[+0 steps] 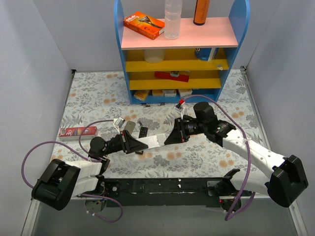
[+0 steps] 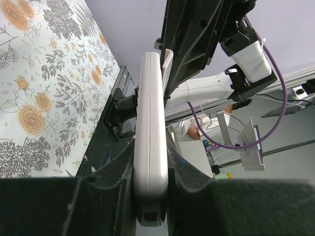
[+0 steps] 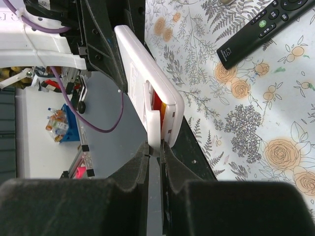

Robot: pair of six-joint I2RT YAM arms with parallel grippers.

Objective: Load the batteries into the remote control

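Observation:
A white remote control (image 1: pixel 150 141) is held above the table between my two arms. My left gripper is shut on it, one finger on each side, with the remote's narrow edge facing the left wrist view. At the other end, my right gripper is shut on the white battery cover (image 3: pixel 153 123). The cover stands at an angle, partly away from the remote's back. Through the gap a red and yellow patch (image 3: pixel 158 102) shows inside the remote; its shape is mostly hidden.
A black remote (image 3: pixel 261 34) lies on the flowered table, with a grey-brown object (image 1: pixel 130 126) beside it. Over at the left rests a red box (image 1: pixel 78 132). The blue shelf (image 1: pixel 120 29) stands at the back. Table room is free on the right.

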